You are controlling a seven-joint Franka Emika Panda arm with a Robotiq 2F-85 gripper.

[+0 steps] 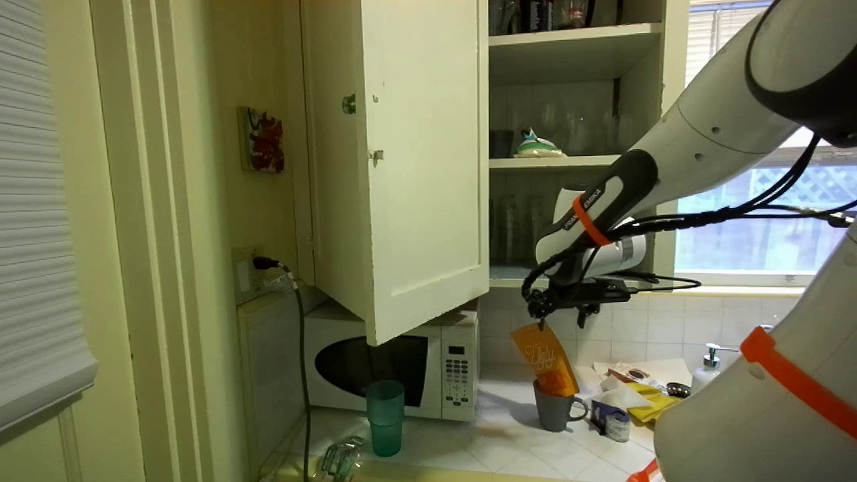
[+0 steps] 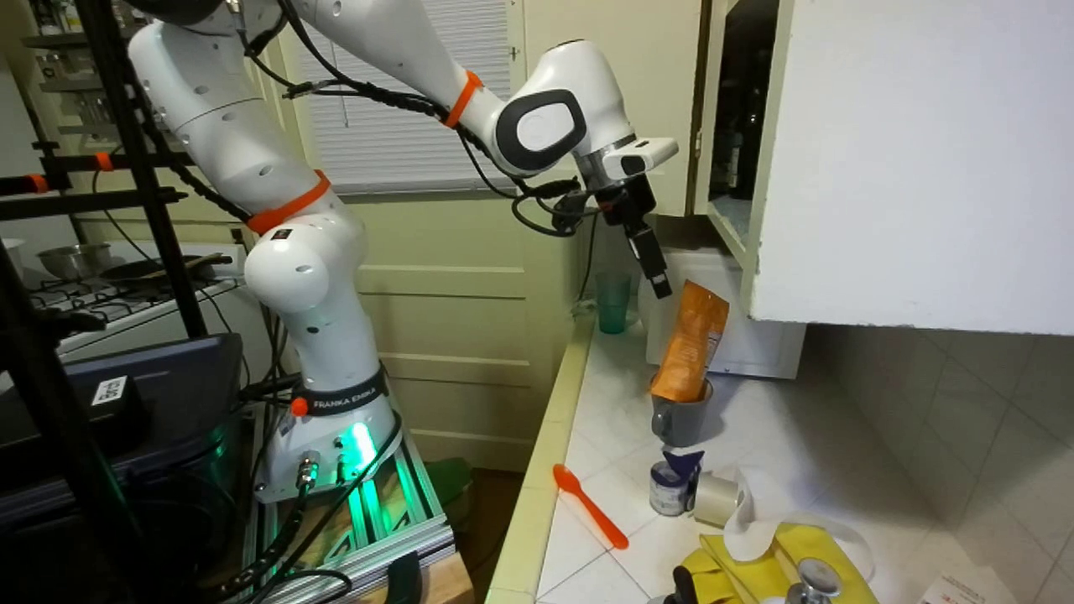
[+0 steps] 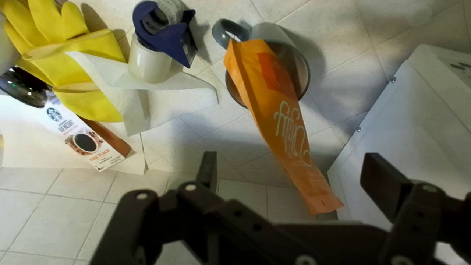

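An orange pouch [image 1: 546,359] with white lettering leans out of a grey mug [image 1: 555,408] on the tiled counter. Its lower end is inside the mug, its upper end free and tilted toward the microwave. In the wrist view the pouch [image 3: 282,119] crosses from the mug [image 3: 291,62] to the space between my fingers. My gripper is open, fingers wide apart and holding nothing. From the second exterior view, the gripper [image 2: 659,287] hangs just above and beside the pouch's top [image 2: 696,337]; contact cannot be made out.
A white microwave [image 1: 458,373] stands behind a teal cup [image 1: 385,418]. The open cabinet door [image 1: 426,161] hangs above it. An orange spoon [image 2: 589,507], a tape roll [image 2: 667,488] and yellow gloves [image 2: 795,559] lie along the counter. Bare tiles surround the spoon.
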